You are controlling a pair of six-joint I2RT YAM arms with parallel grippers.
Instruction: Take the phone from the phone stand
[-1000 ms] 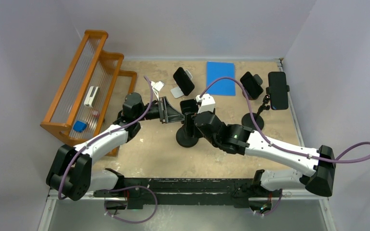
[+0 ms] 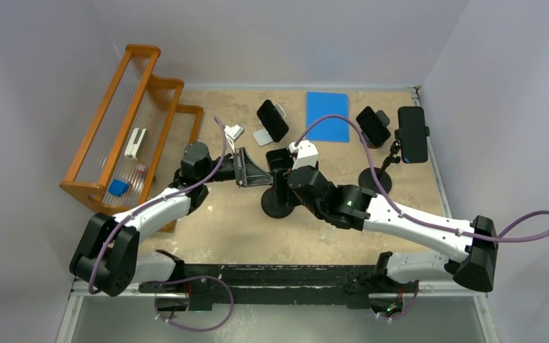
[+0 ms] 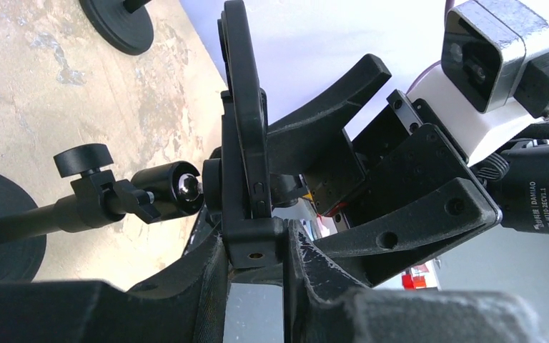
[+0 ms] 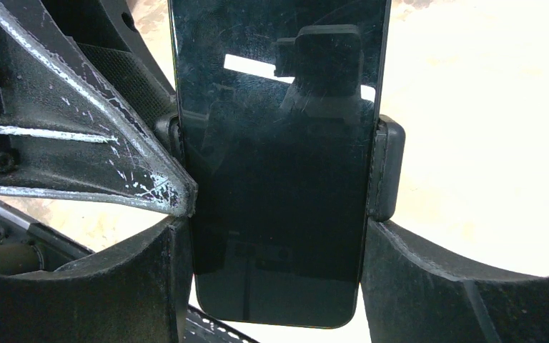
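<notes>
A black phone (image 4: 279, 179) fills the middle of the right wrist view, screen facing that camera. My right gripper is shut on its long sides near the lower end. The stand's clamp arms (image 4: 386, 168) still flank the phone higher up. In the left wrist view the clamp bracket (image 3: 254, 245) lies between the fingertips of my left gripper, with little or no gap at either side; whether they press on it cannot be told. The stand's ball joint (image 3: 175, 187) and round base (image 2: 277, 204) show below the grippers.
Another phone on a stand (image 2: 413, 134) is at the right. Two smaller stands (image 2: 273, 121) hold dark panels around a blue sheet (image 2: 327, 116). A wooden rack (image 2: 125, 132) lies at the left. The front of the table is clear.
My left gripper has shifted very slightly toward the front of the table. The right arm and the phone look unmoved.
</notes>
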